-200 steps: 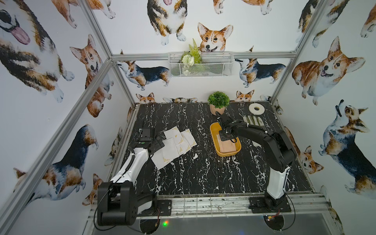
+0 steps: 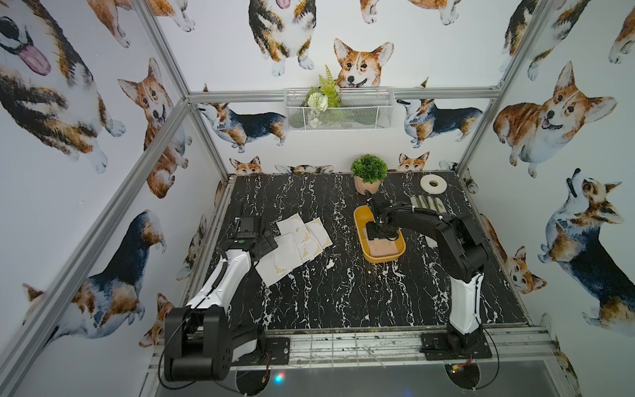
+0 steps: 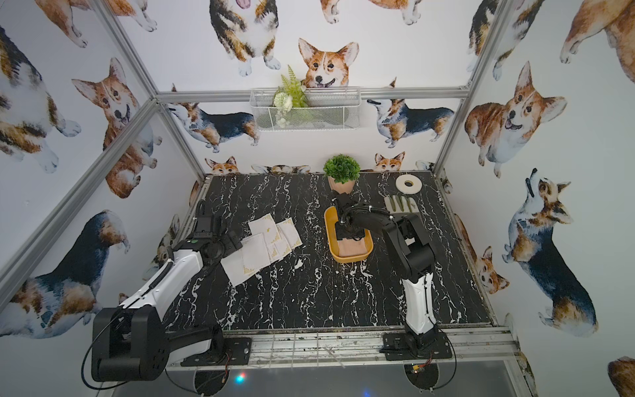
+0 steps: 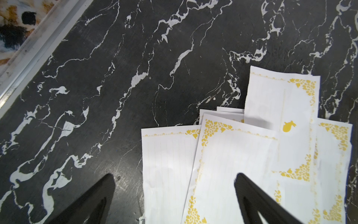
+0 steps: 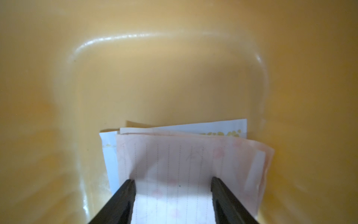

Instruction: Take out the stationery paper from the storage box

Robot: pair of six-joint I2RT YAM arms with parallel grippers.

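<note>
The yellow storage box (image 2: 398,251) holds pale pink lined stationery paper (image 5: 167,160) over white sheets with yellow trim (image 5: 223,125). My right gripper is down inside the box, its fingers apart over the pink sheets, partly open; whether they touch the paper is unclear. On the left of the table, several white sheets with gold borders (image 4: 227,164) lie overlapping. My left gripper hangs open above their near-left part, nothing visibly held.
A potted plant (image 2: 369,168) stands behind the box. A white roll (image 2: 433,178) and a pale striped item (image 3: 401,201) lie at the back right. The table's back left is clear.
My right arm has shifted slightly, its gripper sitting lower in the box, and the box has moved very slightly. The left arm is unchanged.
</note>
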